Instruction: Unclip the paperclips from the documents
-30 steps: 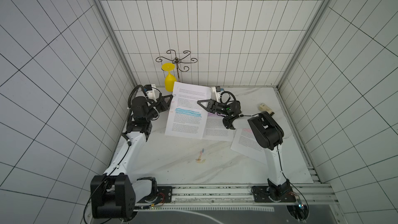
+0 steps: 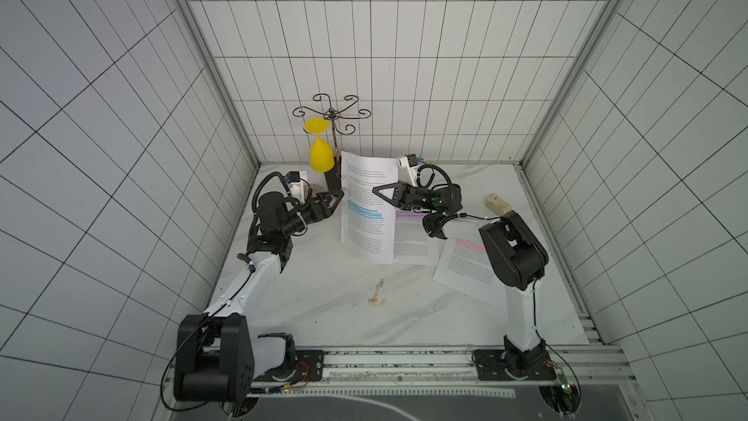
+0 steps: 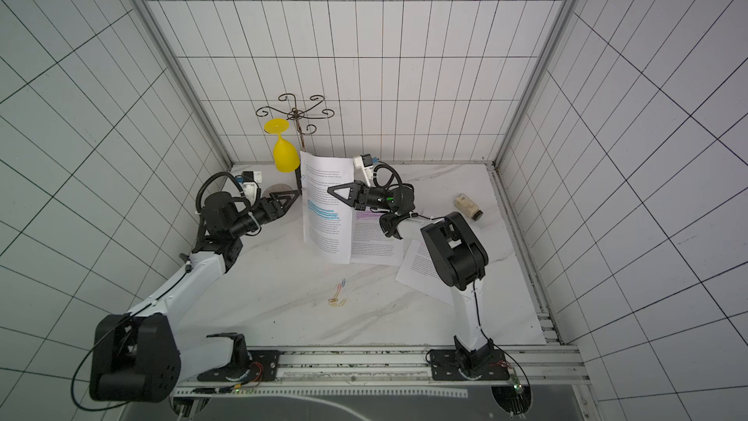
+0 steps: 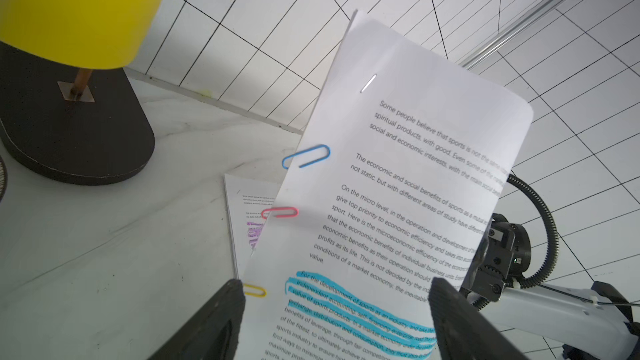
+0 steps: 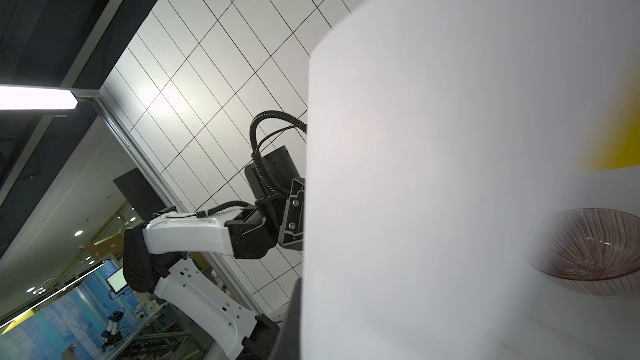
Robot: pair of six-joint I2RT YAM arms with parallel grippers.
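Note:
A stapled document (image 4: 373,226) is held upright by my right gripper (image 2: 377,191), which is shut on its side edge. Along the document's left edge sit a blue paperclip (image 4: 305,156), a red paperclip (image 4: 279,212) and a yellow paperclip (image 4: 254,289). My left gripper stands open just left of the paper, facing those clips. In the right wrist view the paper fills much of the picture and hides what lies behind it. Loose paperclips (image 2: 377,294) lie on the front middle of the table.
More documents (image 2: 467,273) lie flat at right. A yellow glass (image 2: 320,152) hangs on a metal stand (image 4: 73,133) behind the paper. A purplish bowl (image 5: 590,246) and a small pale object (image 2: 497,202) stand on the table (image 2: 296,304). The front left is clear.
My left gripper has moved right and slightly down. The held document has shifted right and turned, now more curved; my right arm has moved slightly right.

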